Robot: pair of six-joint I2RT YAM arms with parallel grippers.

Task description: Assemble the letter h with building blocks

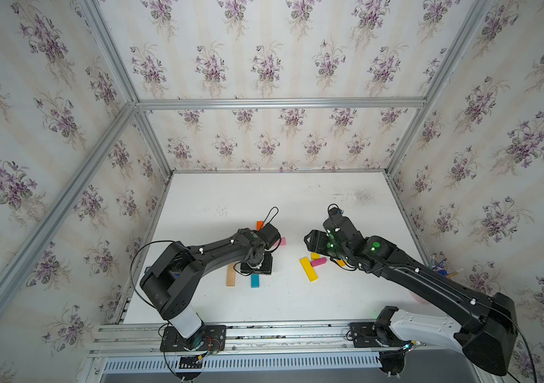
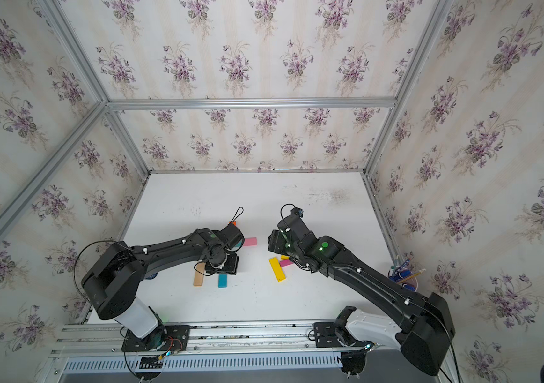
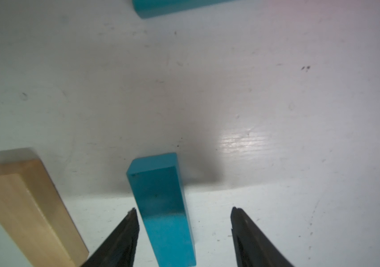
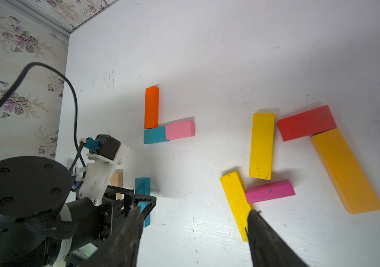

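Observation:
My left gripper is open above a blue block (image 3: 158,191), which lies flat and shows between its fingers, nearer the left one. In the right wrist view, an orange block (image 4: 151,106) stands lengthwise above a teal block (image 4: 154,135), and a pink block (image 4: 180,130) adjoins the teal one end to end. Nearer the front, the blue block is partly covered by the left gripper's fingers. Over the table, my right gripper has its fingers apart with nothing held.
A wooden block (image 3: 29,209) lies left of the blue one. On the right are two yellow blocks (image 4: 261,146), a magenta block (image 4: 270,191), a red block (image 4: 306,122) and an amber block (image 4: 346,171). The table's far side is clear.

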